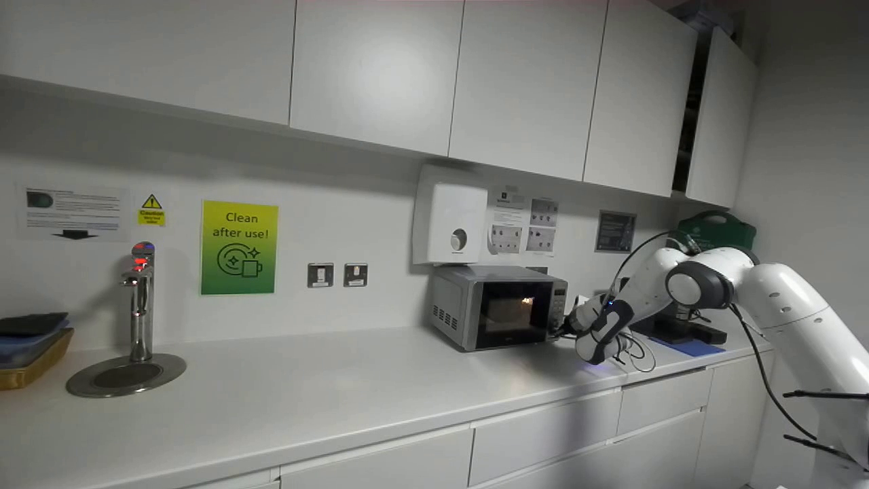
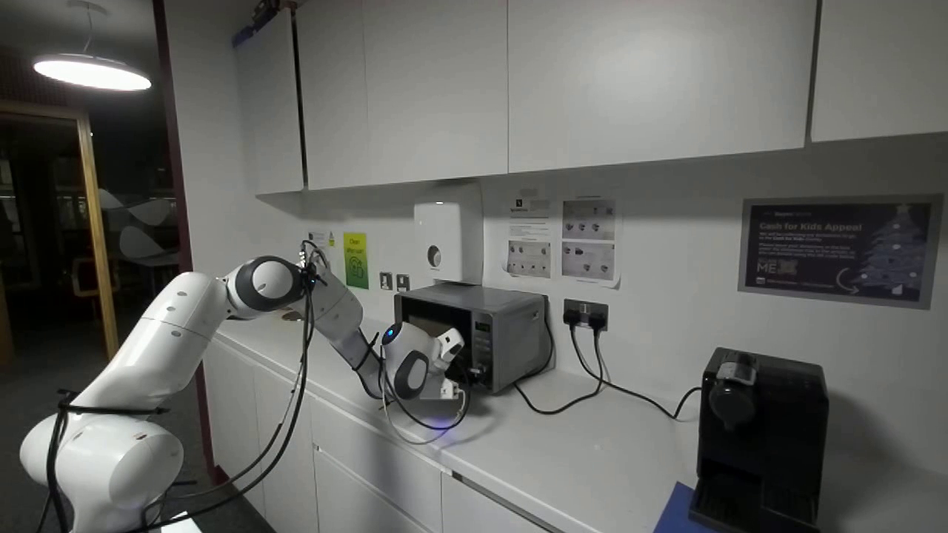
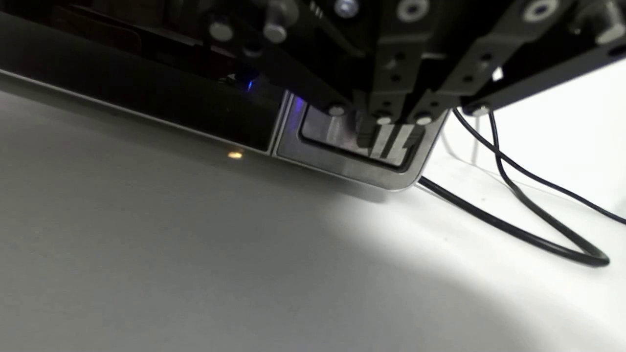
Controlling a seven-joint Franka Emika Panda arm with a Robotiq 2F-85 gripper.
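Note:
A silver microwave [image 1: 456,303] with a dark glass door stands against the wall, and its door is closed. My gripper is shut, its fingertips at the large square button [image 3: 331,130] low on the microwave's control panel. Nothing shows between the fingers. Whether the tips press the button or only stand close to it I cannot tell. In exterior view 2 my wrist covers part of the microwave's front [image 2: 427,309], and the fingertips are hard to make out in both exterior views.
Black cables [image 2: 569,401] run across the counter beside the microwave. A black coffee machine [image 2: 761,426] stands farther along. A tap [image 1: 141,305] rises over a round drain at the other end. The counter [image 1: 326,391] between tap and microwave is bare.

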